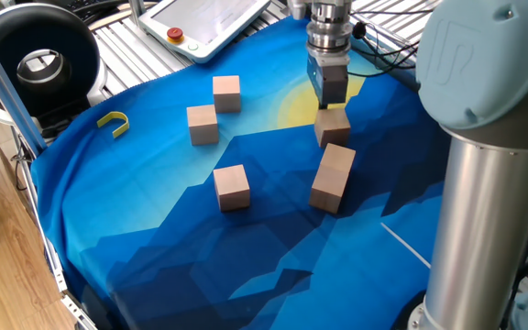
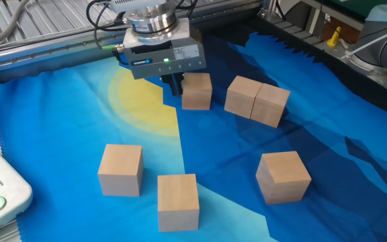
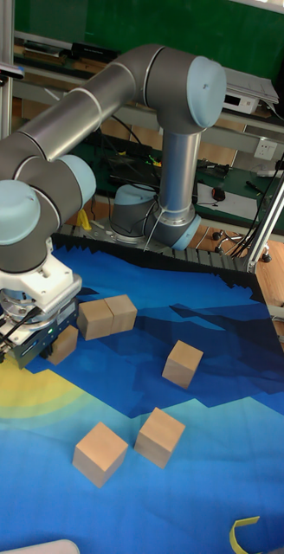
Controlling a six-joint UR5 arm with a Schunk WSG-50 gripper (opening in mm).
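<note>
My gripper is low over the cloth, its dark fingers close together with nothing visible between them. They stand right beside a wooden cube, on its yellow-circle side, and appear to touch it. Two more cubes sit face to face as a pair, with a narrow strip of cloth between them and the first cube. In exterior view 1 the gripper's fingertips are partly hidden behind that nearest cube. Exterior view 3 shows the cube partly covered by the gripper body.
Separate cubes stand at the near left, with another cube close by and a lone cube to the right. A yellow curved strip lies near the cloth's edge. A teach pendant rests beyond the cloth. The middle of the cloth is open.
</note>
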